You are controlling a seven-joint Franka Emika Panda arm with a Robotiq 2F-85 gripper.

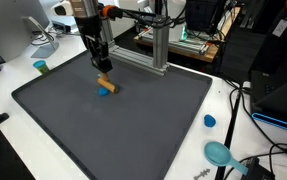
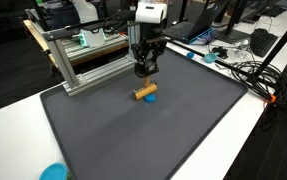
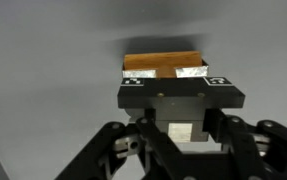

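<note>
My gripper points down over the dark mat, shut on the black, marker-patterned end of a wooden T-shaped piece (image 3: 161, 60). In exterior view 1 the crossbar of that wooden piece (image 1: 107, 85) sits low, close to the mat; whether it touches is hard to tell. A small blue item (image 1: 103, 92) shows right beside the crossbar. Exterior view 2 has the wooden piece (image 2: 145, 92) below the gripper (image 2: 147, 77), with the blue item (image 2: 151, 98) at its side. The wrist view does not show the blue item.
The dark mat (image 1: 133, 130) is mostly bare. A blue-topped container stands at its far left edge in exterior view 1. On the right lie a blue item (image 1: 209, 121) and a teal cup-like object (image 1: 221, 155). A silver rail (image 2: 101, 77) borders the mat.
</note>
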